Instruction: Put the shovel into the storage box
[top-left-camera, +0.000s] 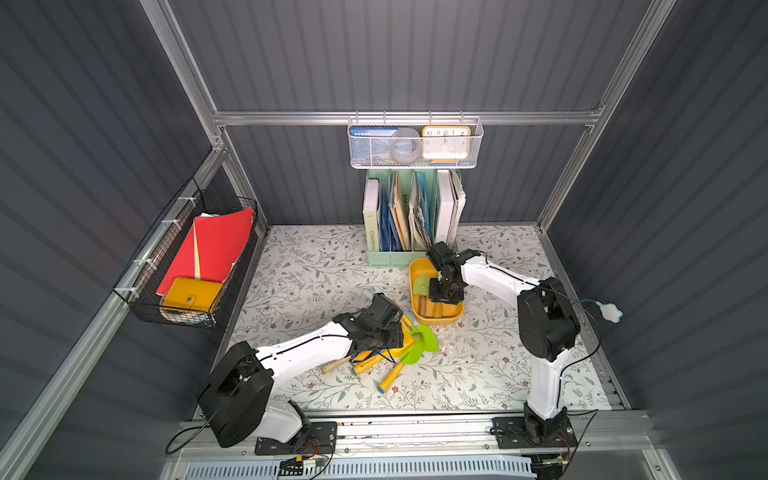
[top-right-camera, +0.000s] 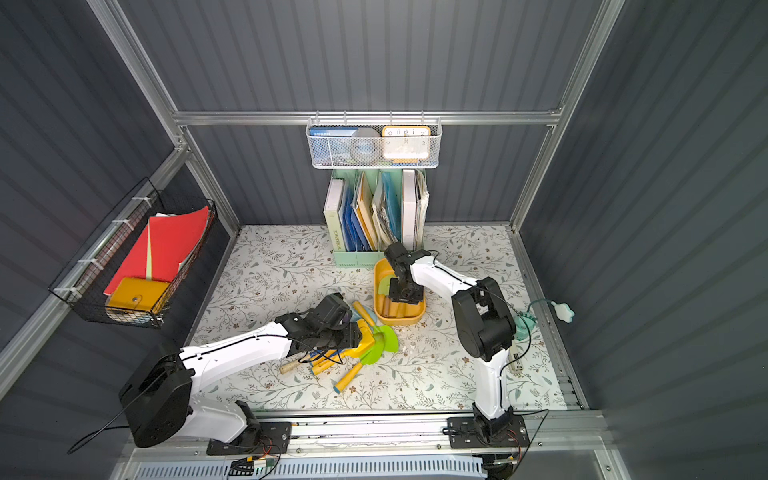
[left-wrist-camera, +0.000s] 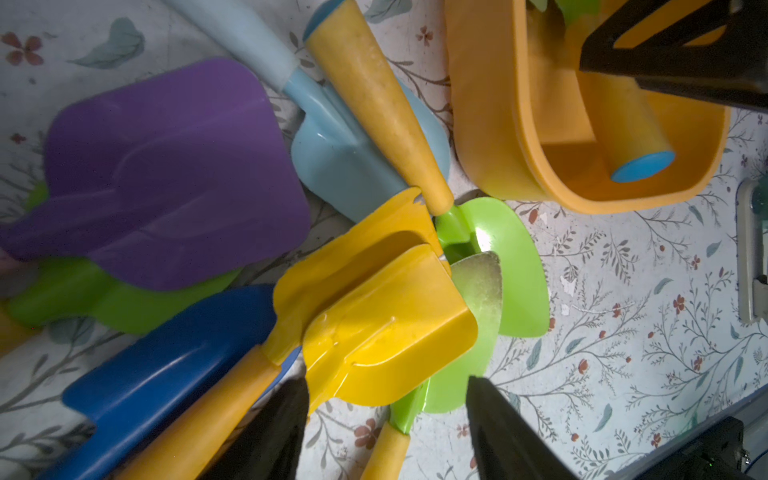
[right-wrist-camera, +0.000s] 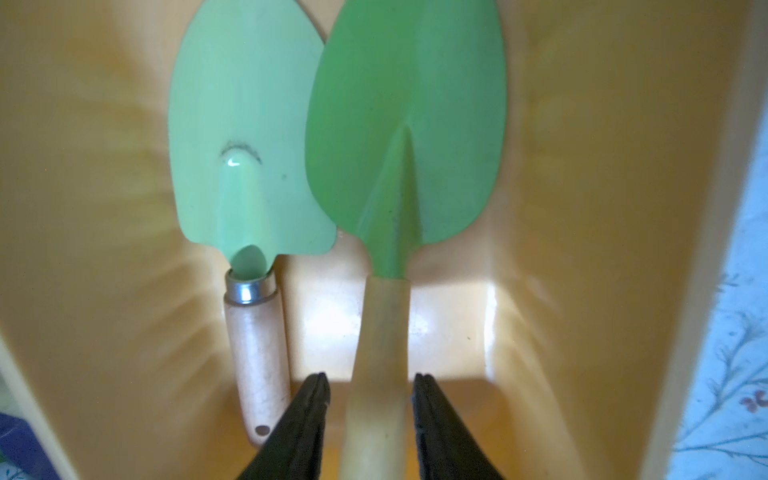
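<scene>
The yellow storage box (top-left-camera: 437, 320) holds two green trowels, a darker one (right-wrist-camera: 408, 184) with a yellow handle and a paler one (right-wrist-camera: 240, 96) with a wooden handle. My right gripper is inside the box area, its fingers open on either side of the yellow handle. My left gripper hangs open over a pile of shovels: purple (left-wrist-camera: 168, 176), blue (left-wrist-camera: 168, 360), yellow (left-wrist-camera: 400, 328), light blue (left-wrist-camera: 336, 152) and green (left-wrist-camera: 512, 272), just left of and in front of the box.
A mint file holder (top-left-camera: 390, 257) stands behind the box under a white mesh basket (top-left-camera: 382, 148). A black wire basket (top-left-camera: 152, 308) hangs on the left wall. The table is clear at the back left, and a mint-green item lies near the right edge.
</scene>
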